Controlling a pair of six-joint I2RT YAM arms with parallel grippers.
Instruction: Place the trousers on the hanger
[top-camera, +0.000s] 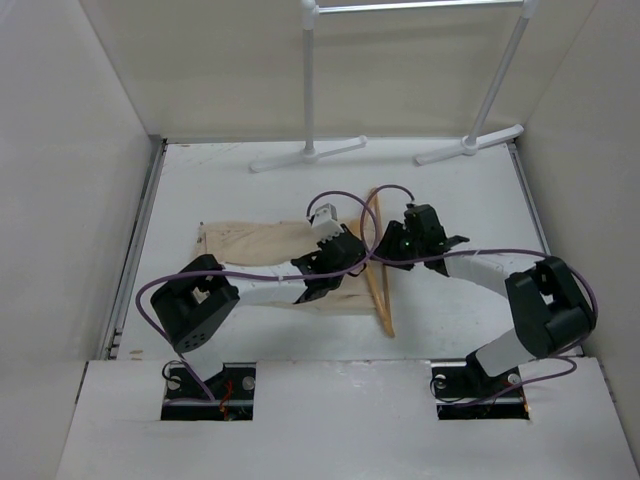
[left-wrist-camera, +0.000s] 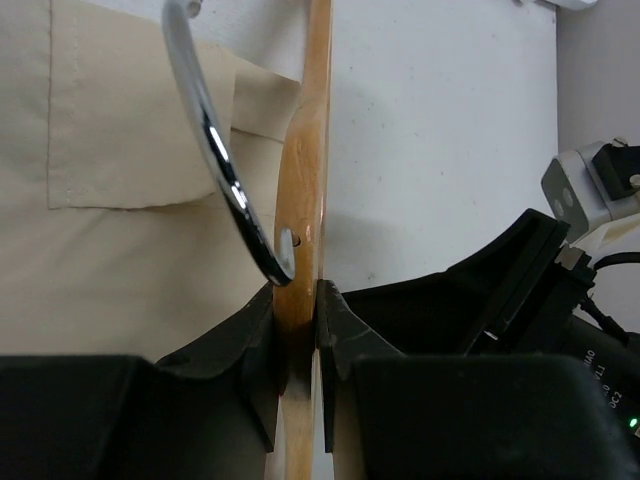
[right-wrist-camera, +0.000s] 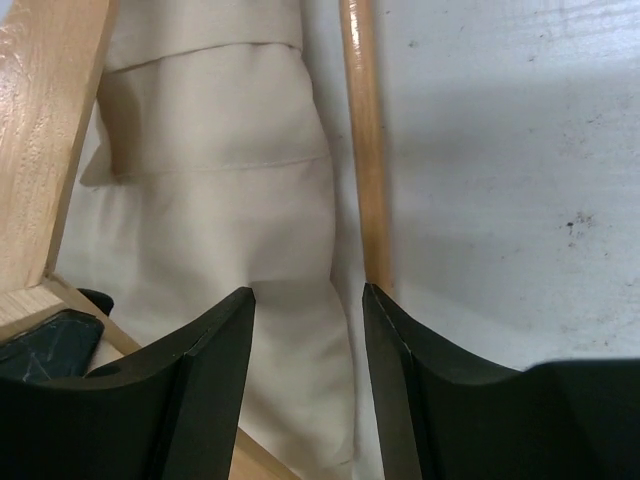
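The beige trousers (top-camera: 260, 240) lie folded on the white table, left of centre. My left gripper is shut on the wooden hanger (left-wrist-camera: 302, 170), close to its metal hook (left-wrist-camera: 225, 165). From above, the hanger (top-camera: 387, 300) appears as narrow wooden strips along the trousers' right edge. The right gripper stands open over the cloth (right-wrist-camera: 225, 210), nothing gripped between its fingers. A thin wooden bar (right-wrist-camera: 366, 140) runs beside the trousers' edge, its near end by the right fingertip. Purple cables hide part of the hanger in the top view.
A white rack (top-camera: 309, 90) with a top rail stands at the back of the table. Bare table (top-camera: 460, 205) lies to the right of the hanger. Purple cables (top-camera: 450, 252) loop across both arms.
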